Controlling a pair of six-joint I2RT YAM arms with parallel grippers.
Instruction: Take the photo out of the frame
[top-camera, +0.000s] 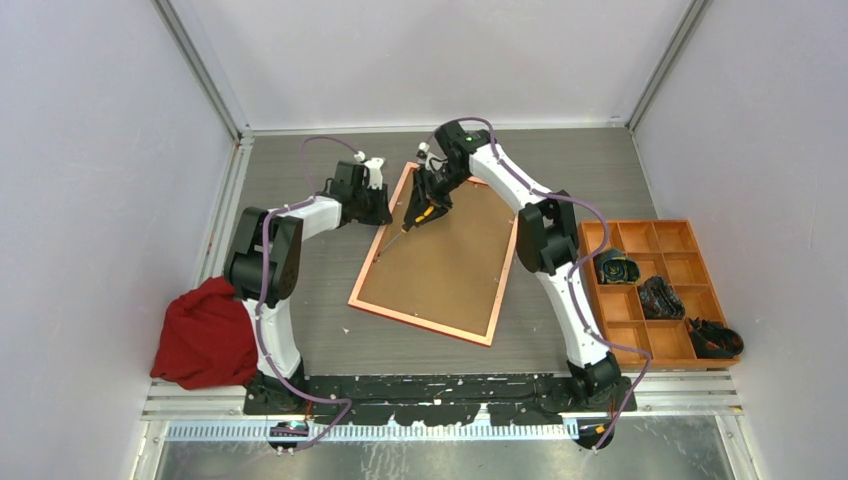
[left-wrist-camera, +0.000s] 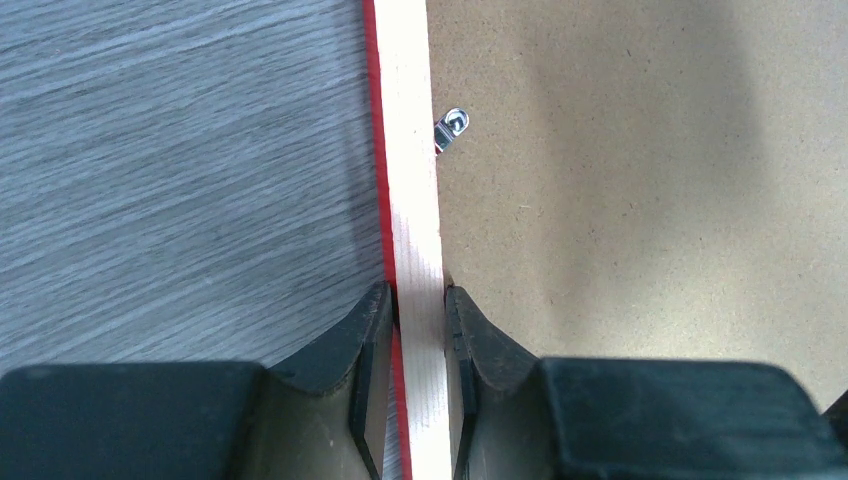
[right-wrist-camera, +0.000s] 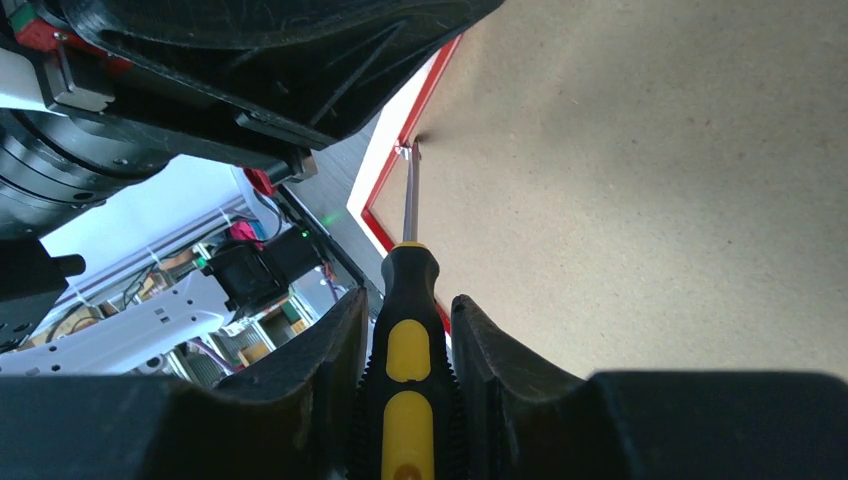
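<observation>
A light wooden frame (top-camera: 419, 320) with red sides lies on the table, its brown backing board (top-camera: 455, 265) facing up. My left gripper is shut on the frame's left bar, one finger on each side of it. Just beyond those fingers, a small metal clip (left-wrist-camera: 453, 124) sticks out from the bar over the board. A black-and-yellow screwdriver (right-wrist-camera: 410, 275) is gripped in my right gripper, slanting over the board. Its tip is at another metal clip (right-wrist-camera: 402, 152) by the left bar; whether it is under the clip cannot be told. The photo is hidden.
At the right stands an orange compartment tray (top-camera: 627, 309) with several dark rolled items. A red cloth (top-camera: 207, 335) lies at the front left. Bare table (top-camera: 335, 300) shows left of the frame. Both grippers are close together over the frame's left side.
</observation>
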